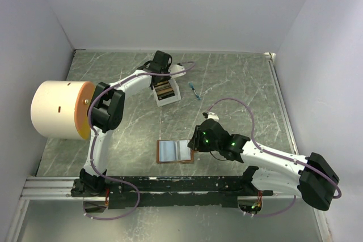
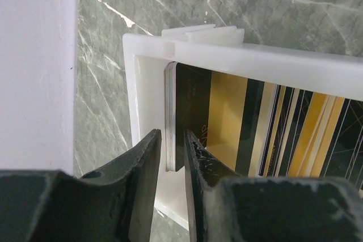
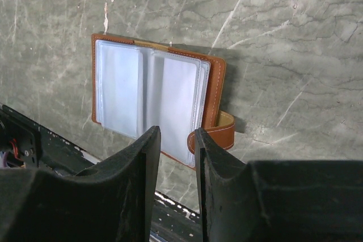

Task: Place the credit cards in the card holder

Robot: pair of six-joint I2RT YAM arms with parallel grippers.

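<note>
A white box (image 1: 169,100) at the upper middle holds the credit cards (image 2: 191,106), dark and gold, standing in rows. My left gripper is over that box at the dark card by its end, fingers slightly parted, nothing clearly held. The brown card holder (image 3: 215,77) lies open near the front middle (image 1: 167,151), clear sleeves showing. My right gripper is above its right edge and strap, fingers part open, empty.
A large cream cylinder (image 1: 57,109) with an orange end stands at the left. A small blue pen-like object (image 1: 194,90) lies right of the box. The right half of the floor is mostly clear.
</note>
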